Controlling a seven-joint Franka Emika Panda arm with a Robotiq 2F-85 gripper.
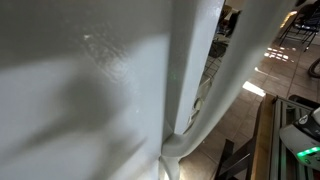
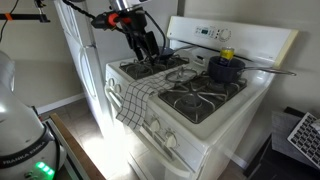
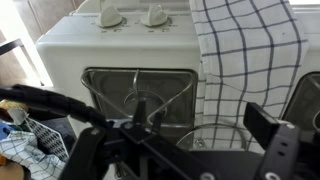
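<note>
My gripper hangs above the left part of the white stove. In the wrist view, the dark fingers of the gripper stand wide apart, with nothing visible between them. A white and dark checkered towel lies over the stove's edge; the same towel hangs at the stove front in exterior view 2. Beyond the fingers shows a round clear lid or pan, partly hidden by the gripper. In exterior view 1 the gripper is out of sight.
A dark blue pot with a yellow item above it sits at the stove's back right, its long handle pointing right. Black burner grates stand up from the cooktop. White knobs line the front.
</note>
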